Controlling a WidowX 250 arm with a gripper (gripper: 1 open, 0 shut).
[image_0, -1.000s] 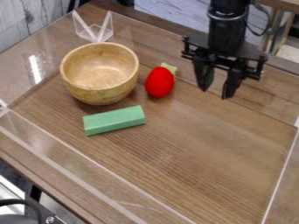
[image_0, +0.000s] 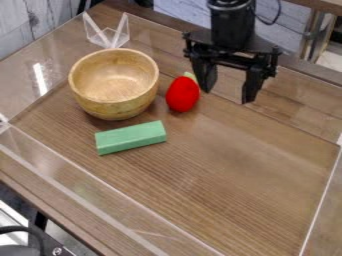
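Note:
My black gripper (image_0: 225, 64) hangs over the back middle of the wooden table, just right of a red oval object (image_0: 183, 94) with a small green bit behind it. Its fingers point downward; whether anything sits between them is unclear. A wooden bowl (image_0: 115, 80) stands to the left, and a green block (image_0: 131, 138) lies in front of the bowl.
The front and right of the table (image_0: 241, 190) are bare. A white wire-like shape (image_0: 107, 32) stands at the back left, near a wall. A wooden ledge runs along the top right.
My gripper has moved a little left, toward the red object, its fingers opening a bit wider. The objects on the table have stayed in place.

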